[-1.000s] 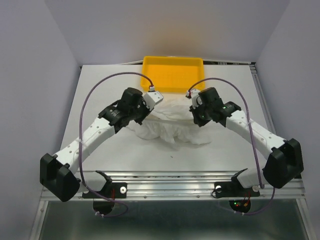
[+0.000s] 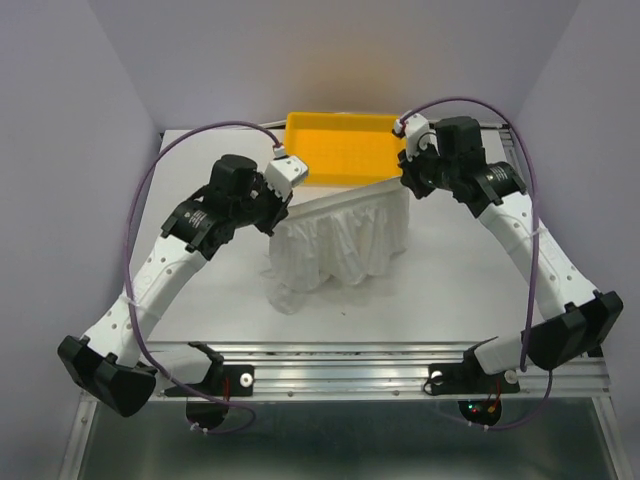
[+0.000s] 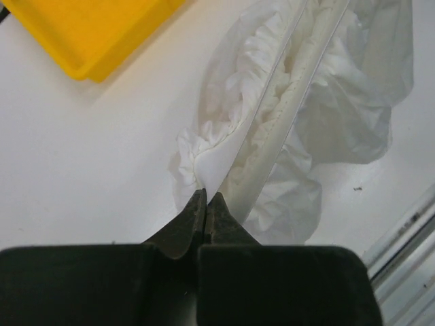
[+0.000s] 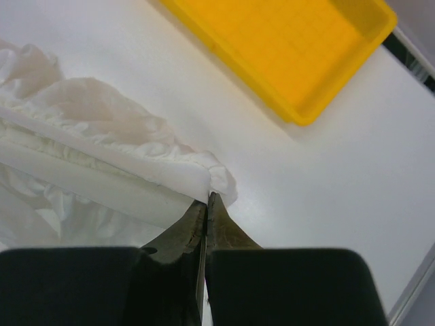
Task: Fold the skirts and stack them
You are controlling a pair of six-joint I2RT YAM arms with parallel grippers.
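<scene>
The white skirt [image 2: 338,242] hangs stretched by its waistband between my two grippers, its thin gathered body draped below toward the table. My left gripper [image 2: 277,222] is shut on one end of the waistband; in the left wrist view its fingertips [image 3: 204,204] meet on the white band. My right gripper [image 2: 405,170] is shut at the other end, higher up, and in the right wrist view the band [image 4: 156,170] runs into its closed fingertips.
A yellow tray [image 2: 340,140] sits at the back middle of the white table [image 2: 470,280], behind the skirt. The table is clear at both sides and along the front, up to the metal rail [image 2: 330,348].
Both grippers have moved apart, the right one rightward and up, the left one slightly left. The skirt's waistband is now straighter and stretched on a slant, with the fabric hanging below it.
</scene>
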